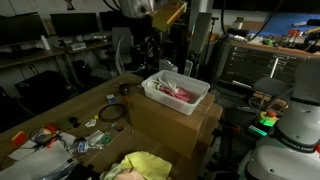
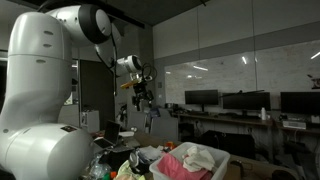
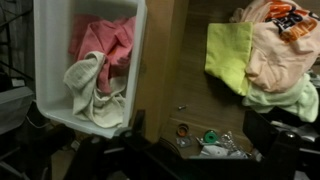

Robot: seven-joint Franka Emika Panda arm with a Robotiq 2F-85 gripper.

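Note:
My gripper is open and empty, its dark fingers [image 3: 125, 156] spread wide at the bottom of the wrist view. Below it to the right, a yellow cloth [image 3: 230, 54], a peach cloth [image 3: 281, 55] with orange lettering and a pale green cloth [image 3: 300, 98] lie heaped on the table. In exterior view 1 the yellow cloth [image 1: 149, 163] shows at the bottom edge. A white bin [image 3: 137, 60] fills the left of the wrist view, holding a pink cloth [image 3: 107, 40] and a whitish cloth [image 3: 98, 73].
The bin stands on a cardboard box [image 1: 160, 127], raised above the wooden table. Cables, tape rolls and tools clutter the table's left side, including a black cable ring [image 1: 112, 112]. Monitors [image 2: 247, 101] stand far behind.

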